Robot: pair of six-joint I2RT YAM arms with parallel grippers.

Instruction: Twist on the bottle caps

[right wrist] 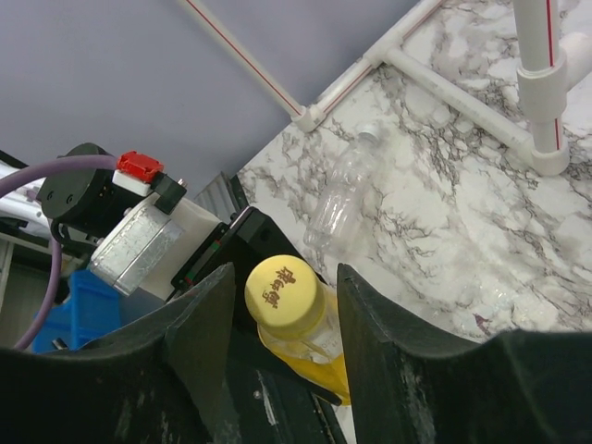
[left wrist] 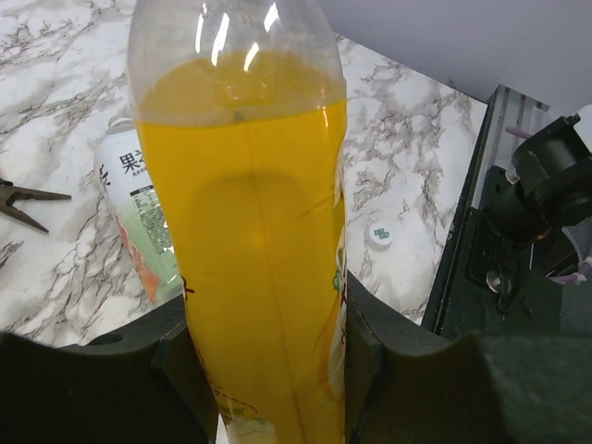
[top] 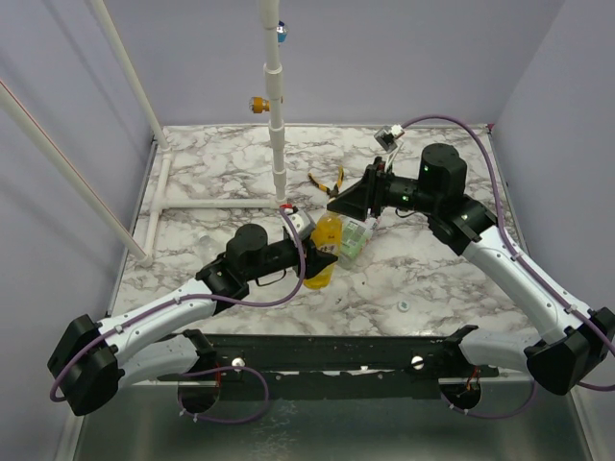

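Observation:
My left gripper is shut on an orange juice bottle (left wrist: 250, 222), held upright over the table. In the right wrist view, a yellow cap (right wrist: 283, 292) tops that bottle. My right gripper stands open around the cap, one finger either side. Whether the cap sits fully screwed on cannot be told. A green-labelled bottle (left wrist: 134, 203) lies behind the held bottle. A clear bottle (right wrist: 342, 194) lies on the table at left, and a small white cap (left wrist: 379, 235) lies at the front right.
Pliers (left wrist: 28, 194) lie at the back middle. A white pipe frame (top: 211, 204) stands at the back left with an upright pole. Bare marble table (top: 452, 298) extends on the right.

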